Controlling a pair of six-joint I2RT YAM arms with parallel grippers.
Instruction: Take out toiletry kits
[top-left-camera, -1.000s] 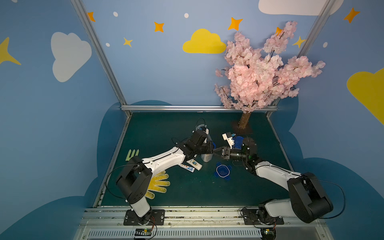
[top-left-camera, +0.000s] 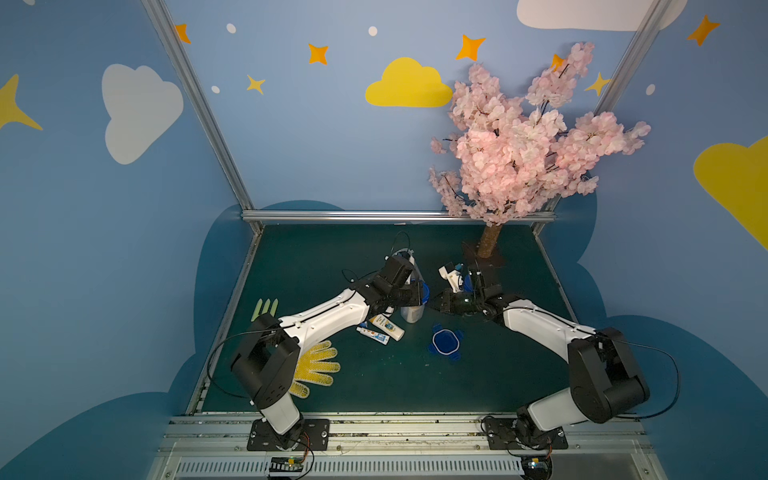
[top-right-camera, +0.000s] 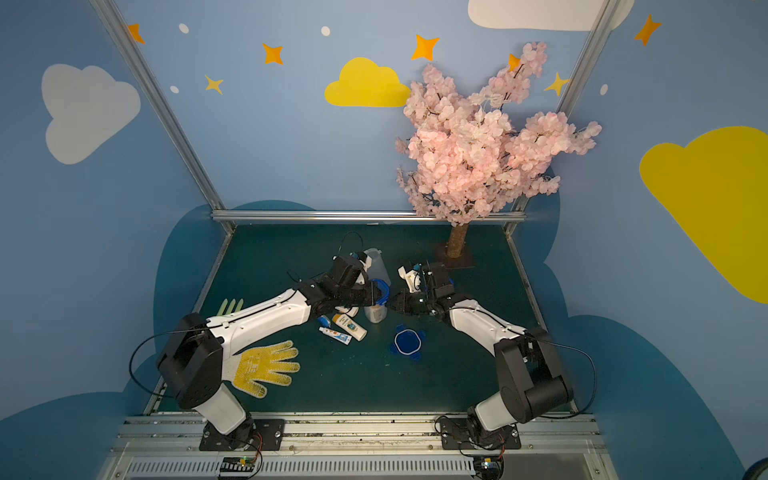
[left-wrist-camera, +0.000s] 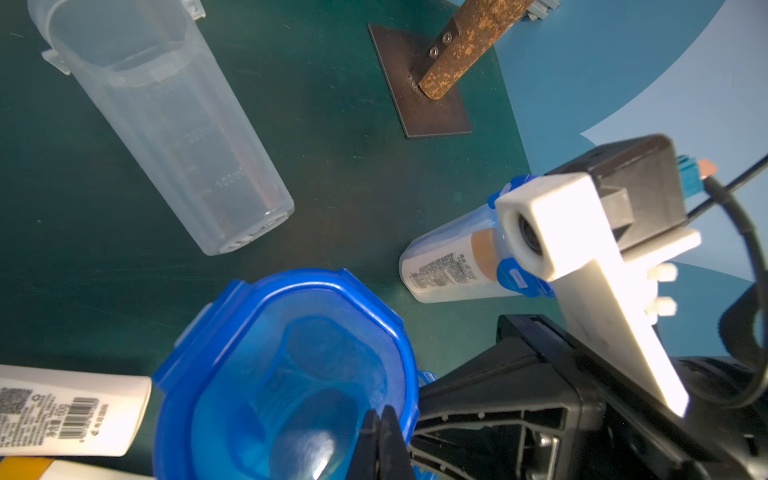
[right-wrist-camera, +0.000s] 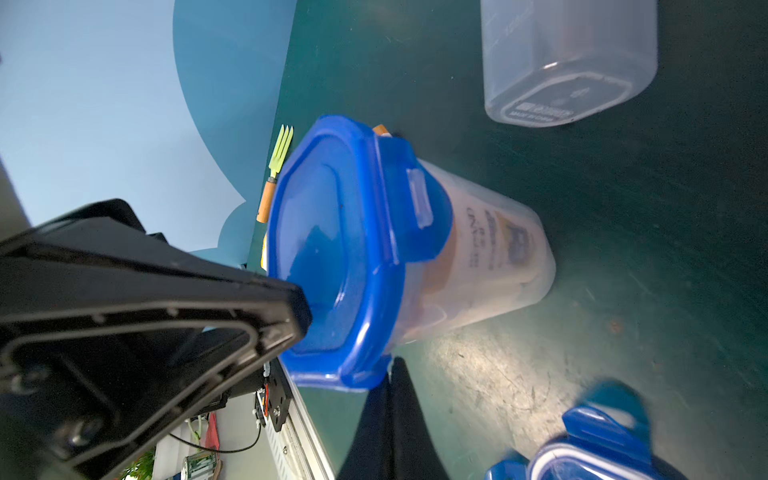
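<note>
A clear container with a blue lid (right-wrist-camera: 328, 232) stands between my grippers; bottles with printed labels show dimly through its wall. My left gripper is shut, its tips over the lid (left-wrist-camera: 288, 360) near the rim. In the right wrist view, the right gripper is shut at the lid's lower edge, close to a corner latch. Nothing shows between either pair of fingers; whether the tips touch the lid cannot be told. A white tube (top-left-camera: 387, 326) and a toothpaste tube (top-left-camera: 373, 335) lie left of the container.
An open clear container (left-wrist-camera: 168, 136) lies behind. Its likely lid, a loose blue one (top-left-camera: 445, 342), lies in front. Another blue-lidded container (left-wrist-camera: 456, 260) is beside the right arm. A yellow glove (top-left-camera: 313, 368) and tree base (left-wrist-camera: 424, 80) flank the area. Front right is free.
The right gripper's arm swung left. The left arm shifted a little.
</note>
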